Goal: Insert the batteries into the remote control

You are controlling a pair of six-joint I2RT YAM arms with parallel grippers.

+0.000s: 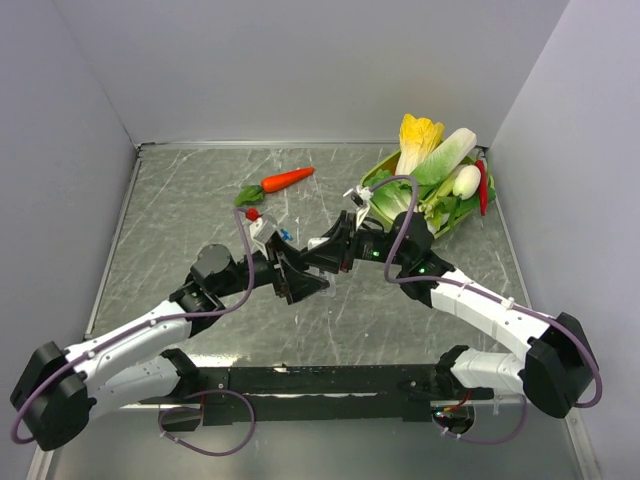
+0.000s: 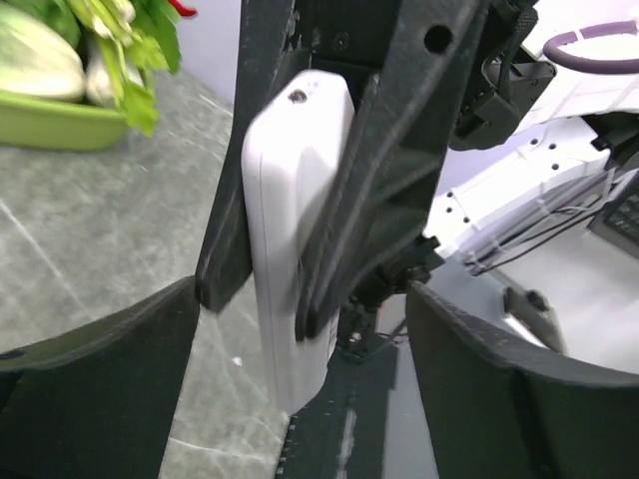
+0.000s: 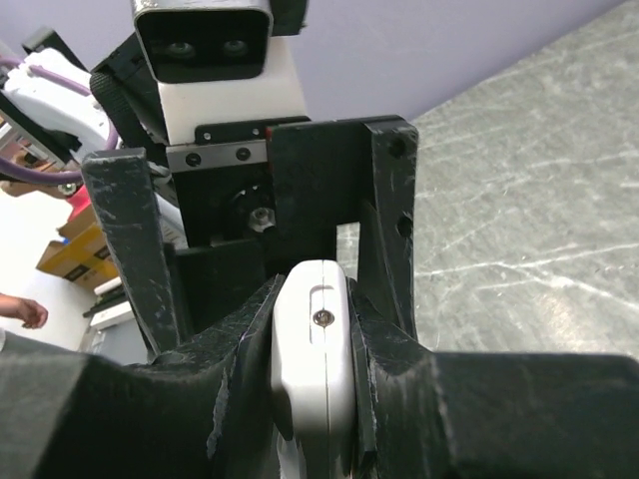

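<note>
The white remote control (image 2: 285, 190) is held upright by my right gripper, shut on it, as both wrist views show. My left gripper (image 1: 300, 272) is close against it at the middle of the top view; in the left wrist view its dark fingers (image 2: 90, 399) stand apart on either side of the remote's lower part. In the right wrist view they are behind the remote, parted. No battery can be made out.
A green basket of vegetables (image 1: 440, 185) fills the back right, and a carrot (image 1: 285, 180) lies at the back left. A small blue object (image 1: 286, 234) lies behind the grippers. The counter's left half is mostly clear.
</note>
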